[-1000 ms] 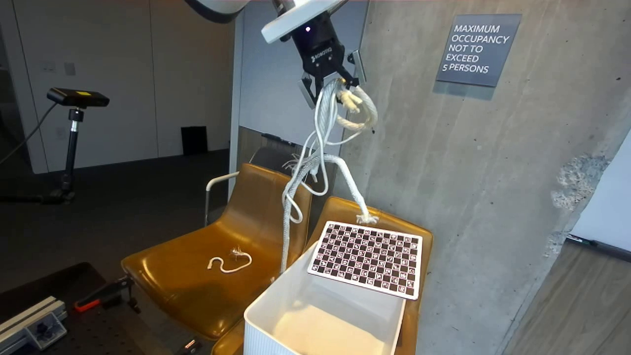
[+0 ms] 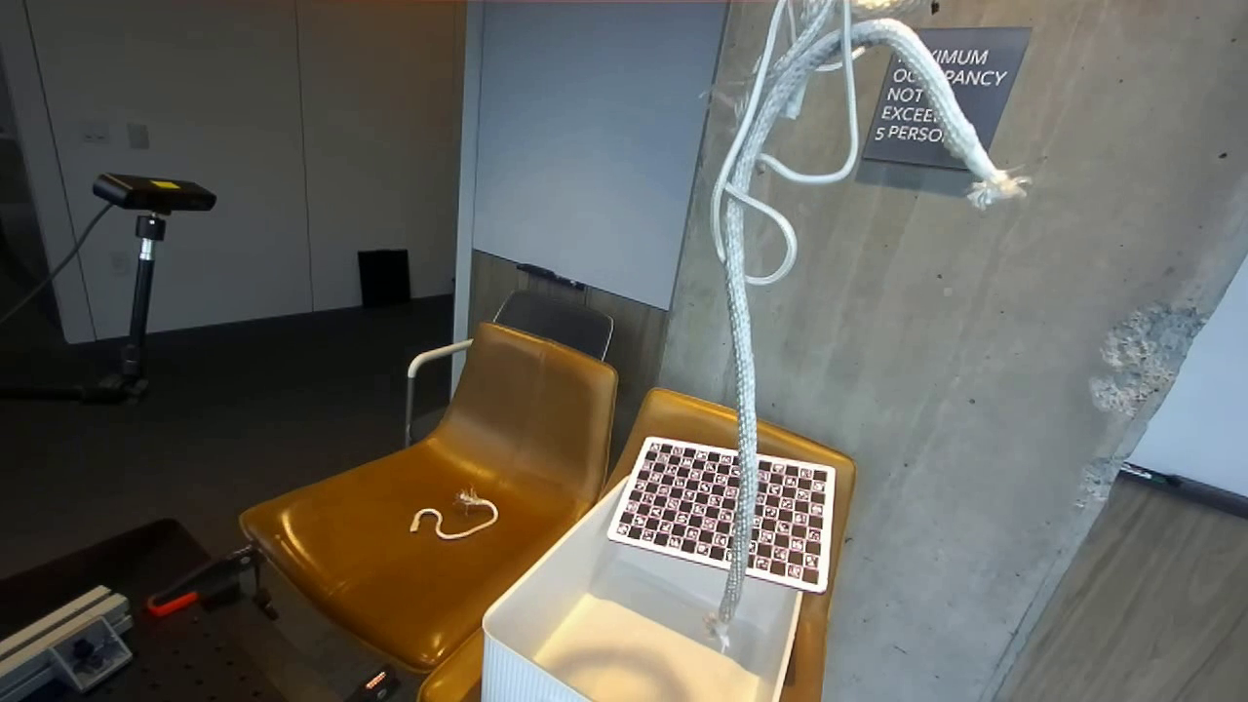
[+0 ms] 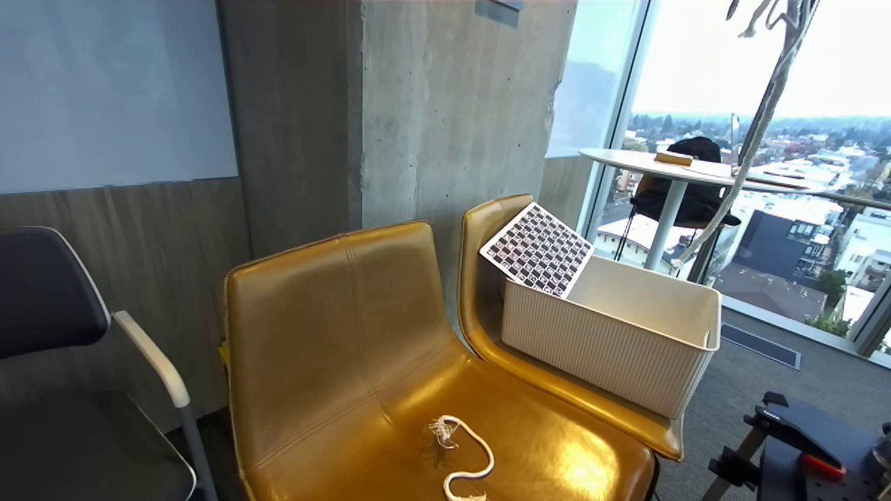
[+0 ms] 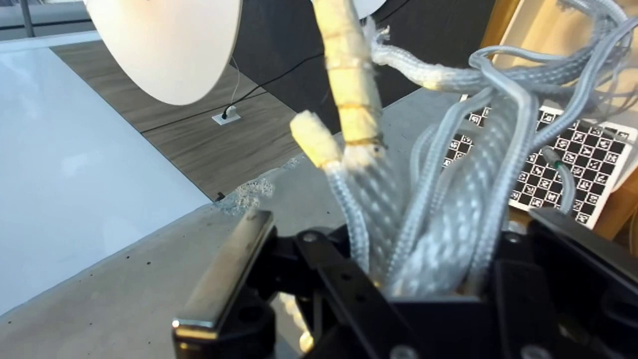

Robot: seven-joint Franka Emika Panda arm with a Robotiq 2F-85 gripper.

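Observation:
In the wrist view my gripper is shut on a bundle of pale ropes, which hides where its fingers meet. Two rope ends wrapped in yellowish tape rise from the bundle. My gripper is above the frame in exterior view 1, where the ropes dangle in loops. One long strand reaches down over the white bin, its frayed tip appearing inside the bin's outline; whether it touches the bottom cannot be told. In exterior view 2 the ropes hang at the upper right, behind the bin.
A checkered board leans across the bin's back edge on a tan chair. A short rope piece lies on the neighbouring chair seat. A camera on a stand is at the left. The concrete wall is close behind.
The long strand has shifted from the bin's left side to over its interior.

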